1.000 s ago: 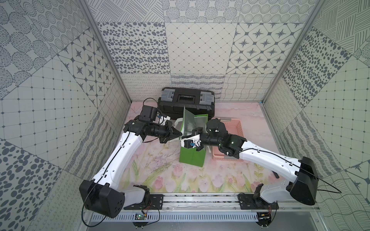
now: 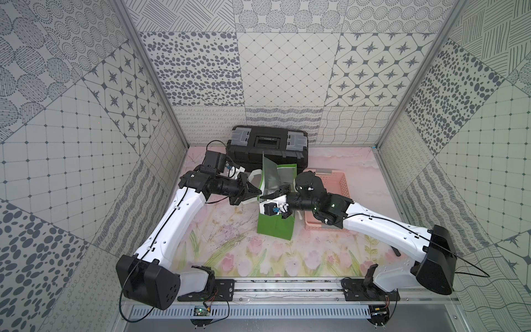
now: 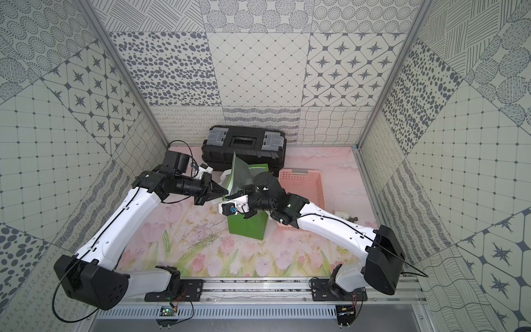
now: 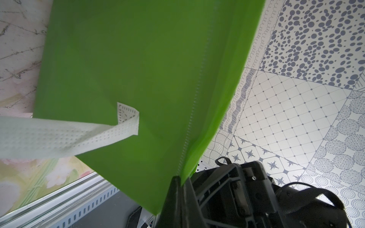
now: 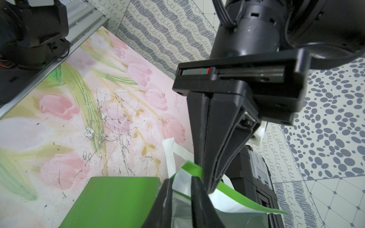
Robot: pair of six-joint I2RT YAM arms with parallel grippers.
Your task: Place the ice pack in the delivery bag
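Observation:
The delivery bag [image 2: 275,225], bright green with a silvery lining, stands mid-table with its top edge raised in the top left view. Its upper rim runs into my left gripper, which is shut on that edge. A white strap [image 4: 72,138] sticks out from the bag's side in the left wrist view. In the right wrist view my right gripper is partly open at the bag's mouth, its fingers [image 5: 161,207] apart over the rim near the left gripper's tips. Whether it touches the bag, I cannot tell. No ice pack is visible in any view.
A pink basket [image 3: 301,178] stands right of the bag, partly covered by my right arm. Behind the bag sits a black toolbox [image 2: 267,142] with grey latches. The flowered table [image 2: 221,249] is clear in front and to the left.
Both arms and the bag stay almost in place. My right gripper and the bag's far edge have shifted only slightly.

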